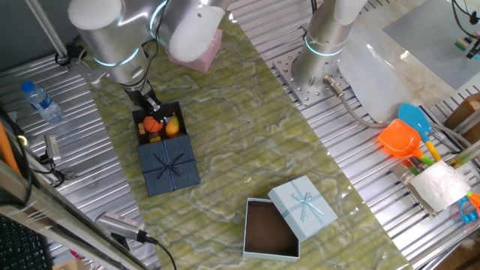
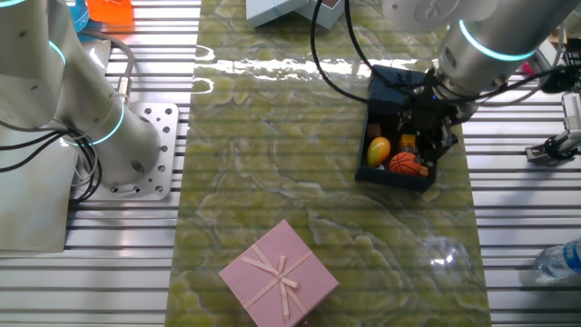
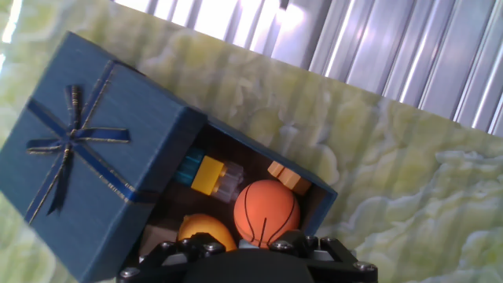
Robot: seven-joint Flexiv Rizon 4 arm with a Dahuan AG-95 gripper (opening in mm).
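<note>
A dark blue gift box (image 1: pixel 139 133) stands on the green marbled mat, its ribboned lid (image 1: pixel 168 166) lying over one end and leaving the rest uncovered. Inside are an orange basketball (image 3: pixel 267 212), a yellow-orange fruit-like toy (image 2: pixel 379 151), a yellow block (image 3: pixel 207 174) joined to grey and teal pieces, and a small light orange block (image 3: pixel 289 178). Right over the box opening hangs my gripper, its fingers spread apart near the ball and the fruit. Nothing appears held between them. The arm partly covers the box in exterior view 2.
A light blue box (image 1: pixel 271 229) stands open, with its lid (image 1: pixel 304 208) leaning on its edge. A closed pink box (image 2: pixel 279 274) sits at one end of the mat. The base of my own arm (image 1: pixel 311 67) rises beside the mat. The middle of the mat is free.
</note>
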